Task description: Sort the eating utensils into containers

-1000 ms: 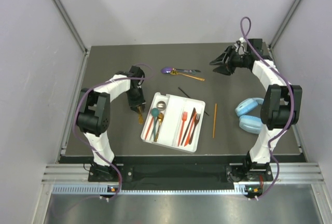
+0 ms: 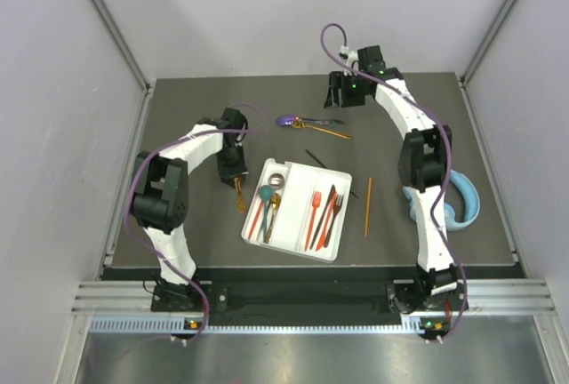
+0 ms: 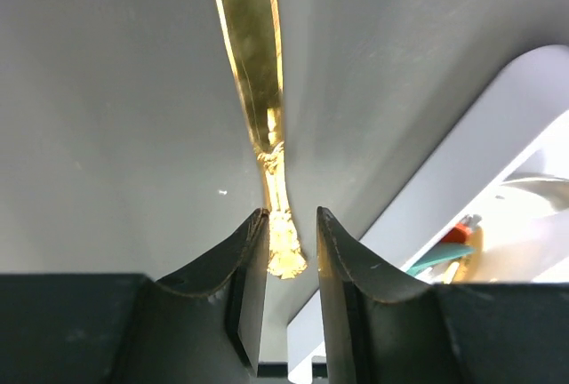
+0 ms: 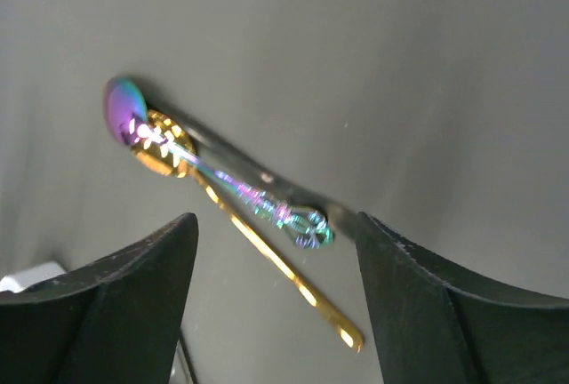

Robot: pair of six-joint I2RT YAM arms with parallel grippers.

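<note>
A gold knife [image 3: 253,73] lies on the table left of the white divided tray [image 2: 297,251], which holds forks, knives and spoons. My left gripper hangs open over the knife's ornate end. Further back lie a rainbow spoon [image 4: 124,110], a gold spoon [image 4: 302,286] and a dark utensil [image 4: 222,148] bunched together. My right gripper is open above them, nothing between its fingers.
A dark stick [image 2: 316,157] lies just behind the tray, and an orange stick [image 2: 368,206] to its right. Pale blue headphones [image 2: 462,197] sit at the right, partly behind the right arm. The back left corner of the table is clear.
My right arm has swung left from the right side to above the group of utensils at the back. The left arm and the tray have not moved.
</note>
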